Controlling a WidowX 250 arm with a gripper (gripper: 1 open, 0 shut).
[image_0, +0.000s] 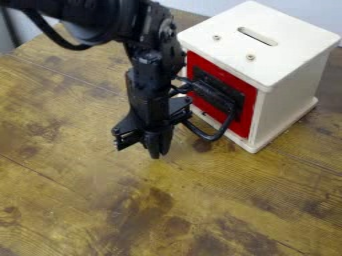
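Note:
My black gripper hangs low over the wooden table, pointing down, just left of a white wooden box. It looks shut, with nothing visible between its fingers. The box has a red front panel with a dark inner part, partly hidden behind the gripper's cable. A slot and two screws show on the box's top.
The wooden table is bare to the left of and in front of the gripper. A pale wall or edge shows at the back corners.

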